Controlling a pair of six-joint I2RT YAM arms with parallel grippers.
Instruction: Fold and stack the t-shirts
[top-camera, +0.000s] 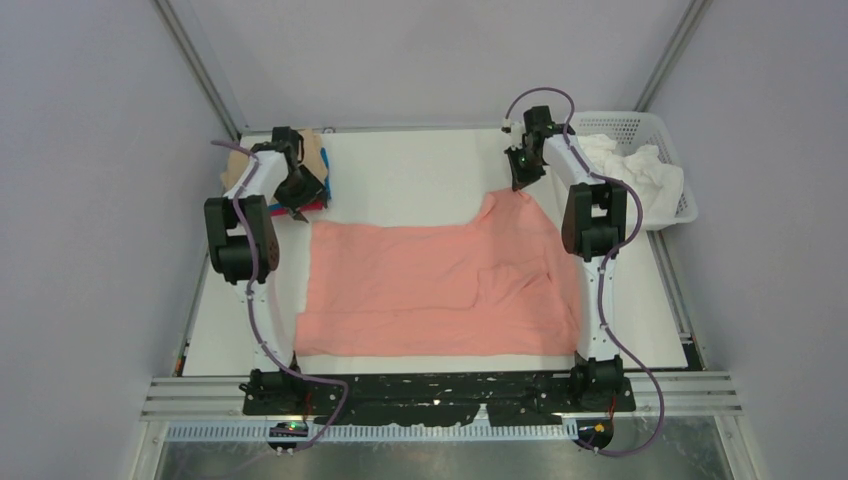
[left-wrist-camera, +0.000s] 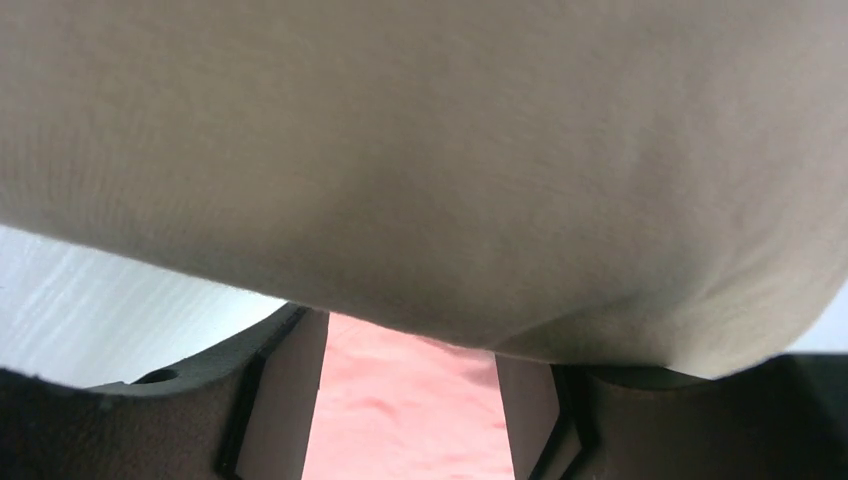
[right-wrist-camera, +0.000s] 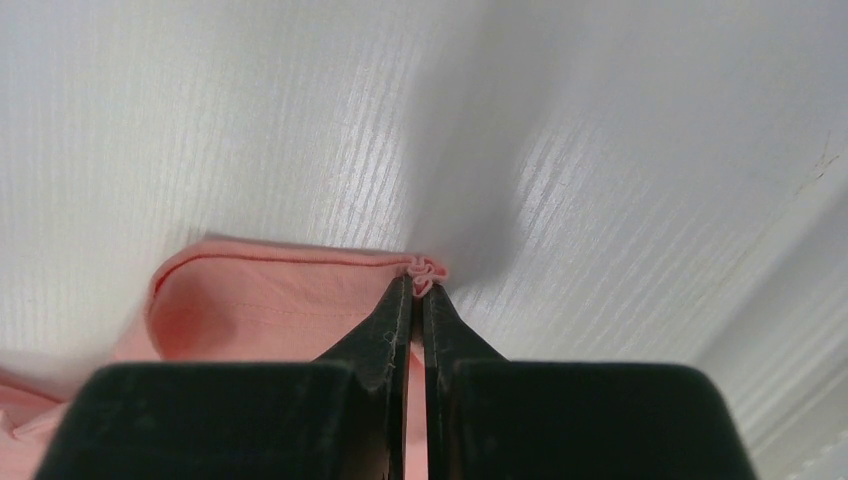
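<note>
A pink t-shirt (top-camera: 400, 270) lies spread over the middle of the table, with creases toward its right side. At its far right corner my right gripper (top-camera: 515, 188) is shut on the cloth; in the right wrist view a bunched bit of pink fabric (right-wrist-camera: 428, 268) pokes out past the fingertips. My left gripper (top-camera: 308, 212) hangs near the shirt's far left corner, over the front of the folded stack. In the left wrist view its fingers (left-wrist-camera: 290, 400) stand apart, with pink cloth visible in the background between them. Whether that cloth is touched cannot be told.
A stack of folded shirts with a tan one (top-camera: 238, 172) on top sits at the far left, its tan cloth filling much of the left wrist view. A white basket (top-camera: 625, 125) holding white cloth (top-camera: 650, 180) stands at far right. The table's far middle (top-camera: 420, 175) is bare.
</note>
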